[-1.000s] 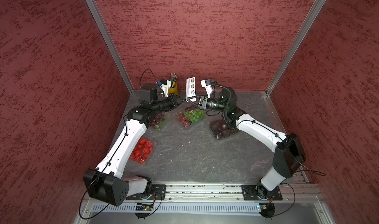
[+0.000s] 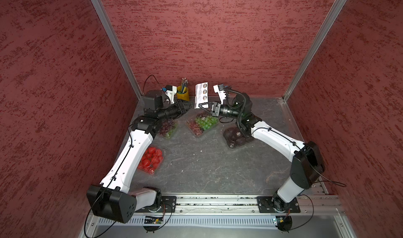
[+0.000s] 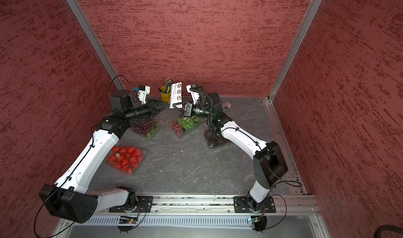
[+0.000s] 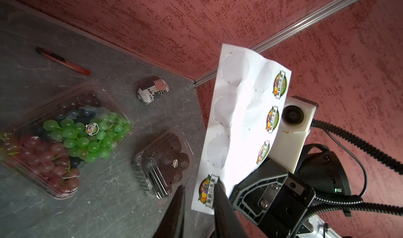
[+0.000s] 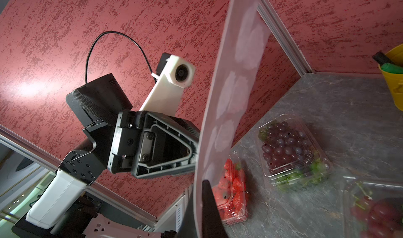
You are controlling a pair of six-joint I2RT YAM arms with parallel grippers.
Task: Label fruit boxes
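The white label sheet (image 4: 235, 124) stands upright in the air, slightly bent, with round fruit labels down one side and several blank circles. My right gripper (image 2: 200, 106) is shut on its lower edge. At the sheet's lower left corner in the left wrist view is one more label (image 4: 206, 190); whether it is partly lifted cannot be told. My left gripper faces the sheet with its fingers apart, tips just below that label. In the right wrist view the sheet is edge-on. Labels show on the mixed-grape box (image 4: 67, 139) and the dark-fruit box (image 4: 163, 164).
A strawberry box (image 3: 124, 159) and a dark-grape box (image 3: 146, 127) sit on the left side. The yellow pen cup (image 2: 183, 95) is at the back, a can (image 4: 152, 90) at the back right. A red pen (image 4: 63, 61) lies near the wall. Front middle table is bare.
My left gripper has drawn back a little to the left. The sheet has shifted slightly left and leans more that way. The right arm has stayed put.
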